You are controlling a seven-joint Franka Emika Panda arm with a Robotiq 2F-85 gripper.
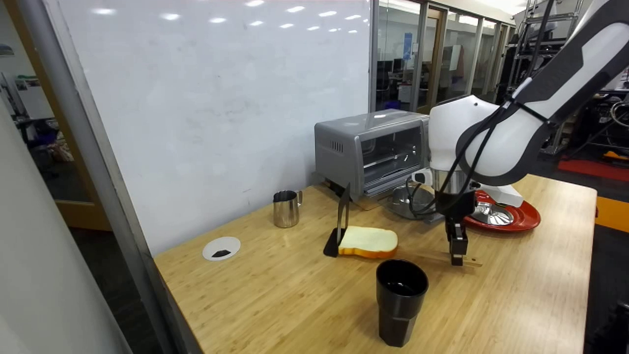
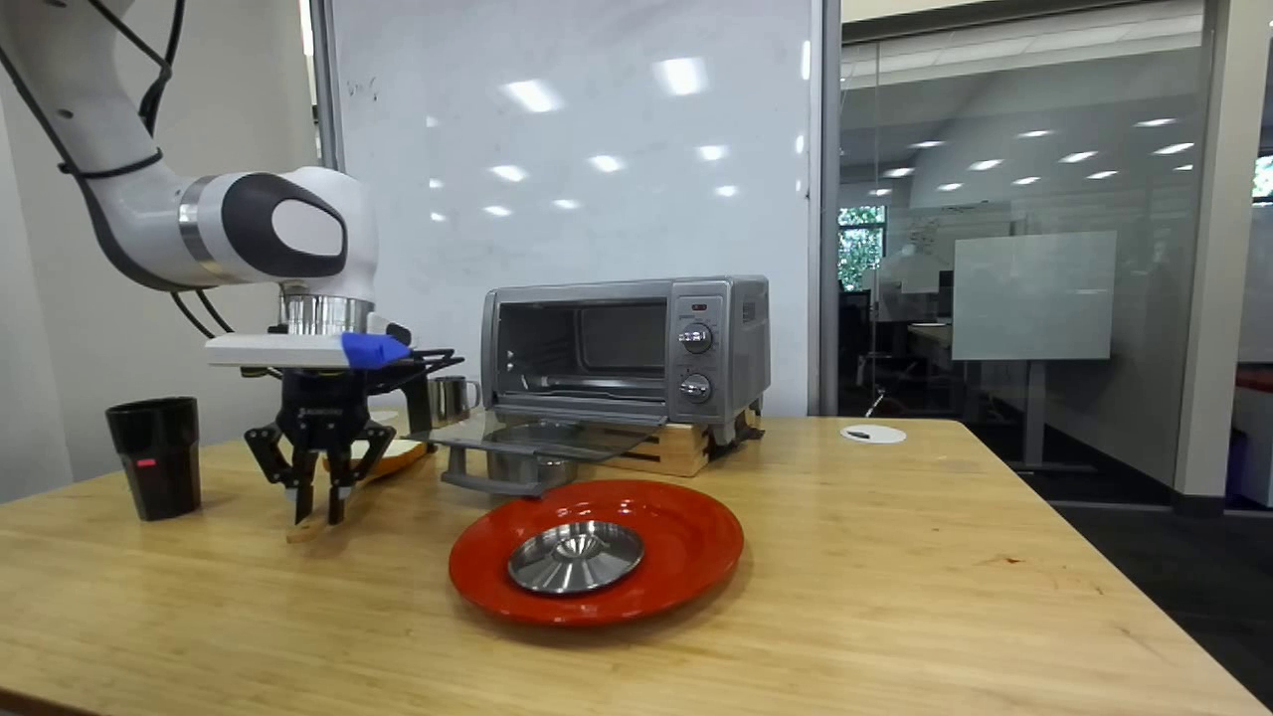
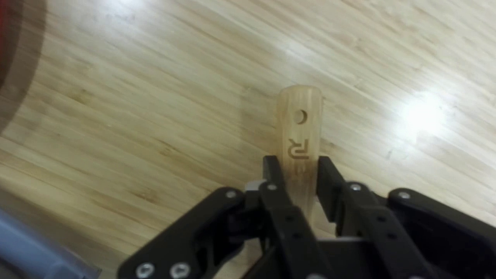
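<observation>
A pale wooden handle (image 3: pixel 301 100), with a round hole and carved marks near its end, shows in the wrist view. My gripper is shut on it, one black finger against each side. In exterior view 2 the gripper (image 2: pixel 318 511) points straight down, its fingertips at table level. The handle's end (image 1: pixel 473 263) pokes out past the fingers in exterior view 1. What lies at its other end cannot be made out. Left of the gripper in that view is a slice of bread (image 1: pixel 369 239), beside a black utensil (image 1: pixel 331 242) with an upright blade-like part.
A black cup (image 1: pixel 401 301) stands in front of the bread. Behind are a toaster oven (image 2: pixel 627 346) with its door down and a steel pitcher (image 1: pixel 286 210). A red plate (image 2: pixel 698 561) holds a metal lid (image 2: pixel 578 557). The table's near right side is clear.
</observation>
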